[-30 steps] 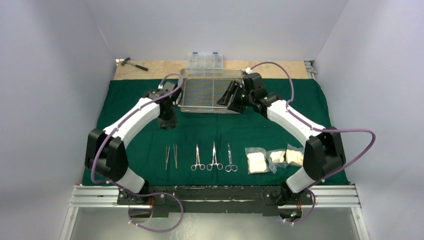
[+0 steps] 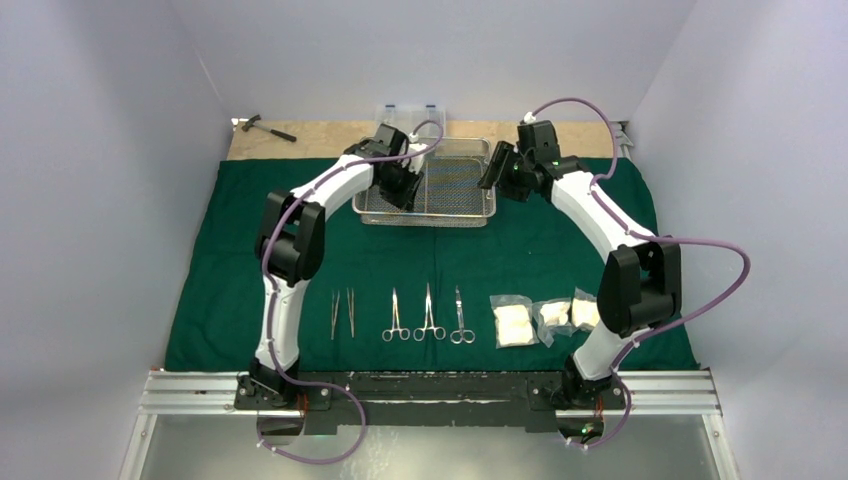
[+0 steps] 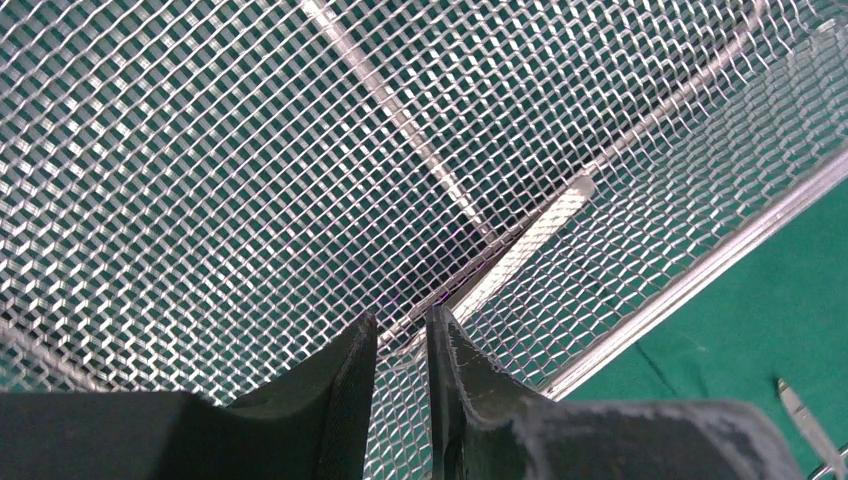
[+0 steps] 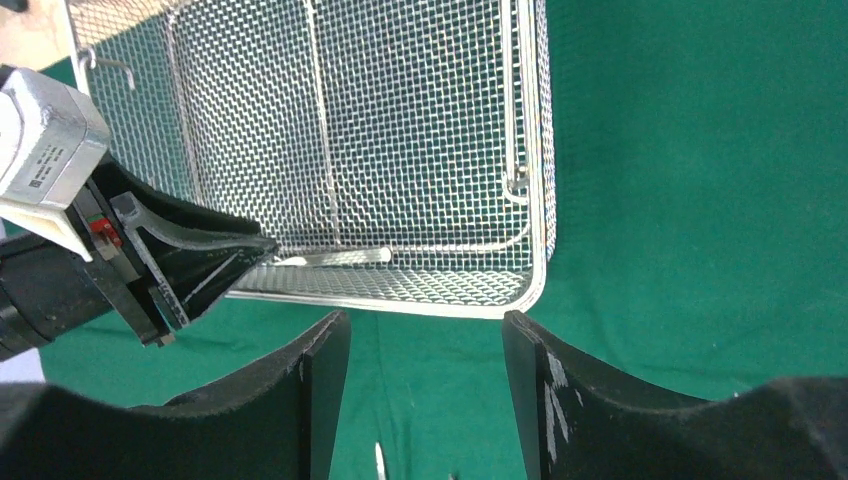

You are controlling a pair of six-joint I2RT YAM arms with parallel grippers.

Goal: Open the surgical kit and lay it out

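Note:
A silver mesh basket (image 2: 455, 200) stands on the green cloth at the back. In it a slim, flat silver instrument (image 3: 530, 240), handle-like, lies along the near wall. My left gripper is inside the basket at the instrument's left end, its fingers a narrow gap apart; the instrument's end passes at that gap, and a firm grip does not show. In the right wrist view, the same instrument (image 4: 345, 257) reaches to the left gripper's tips. Over the basket's right end, my right gripper is wide open and empty.
In front lie two tweezers (image 2: 351, 315), several scissor-handled tools (image 2: 429, 320) in a row, and bagged gauze packs (image 2: 515, 323). A clear lid-like box (image 2: 432, 118) and a hammer (image 2: 262, 128) are at the back. The cloth between basket and tools is free.
My left arm has swung right and back from beside the basket into it. The right gripper has drawn back to the right. The laid-out tools have stayed put.

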